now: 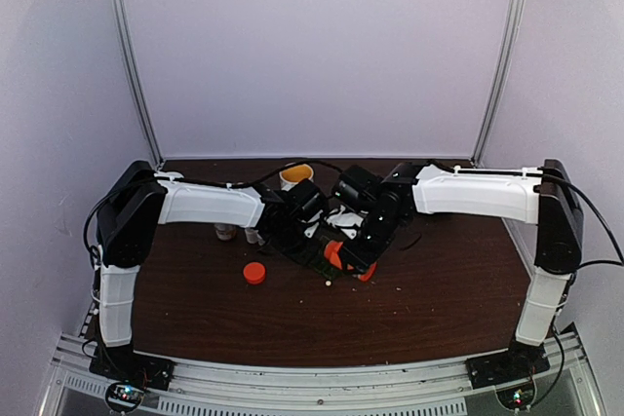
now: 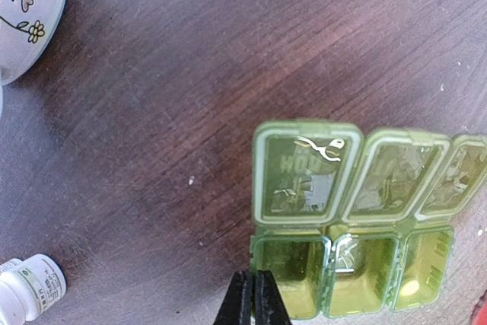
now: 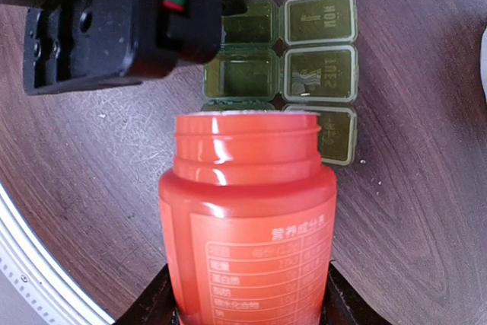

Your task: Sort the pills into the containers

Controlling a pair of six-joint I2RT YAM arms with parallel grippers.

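A green pill organizer (image 2: pixel 364 230) lies on the table with several lids standing open. My left gripper is shut at the near left compartment's edge, and no object shows between its fingers. In the right wrist view, my right gripper is shut on a red bottle (image 3: pixel 247 218). The uncapped bottle's mouth points toward the organizer and covers part of it. Only glare shows in the middle compartment (image 2: pixel 364 260) and a small yellow thing (image 2: pixel 409 288) in the compartment right of it. From above, both arms hide most of the organizer.
A red cap (image 1: pixel 254 273) lies on the table, left of the grippers. Small white bottles (image 2: pixel 30 288) and a flower-patterned cup (image 2: pixel 29 17) stand farther back. One white speck (image 1: pixel 329 283) lies in front of the grippers. The table's front stretch is clear.
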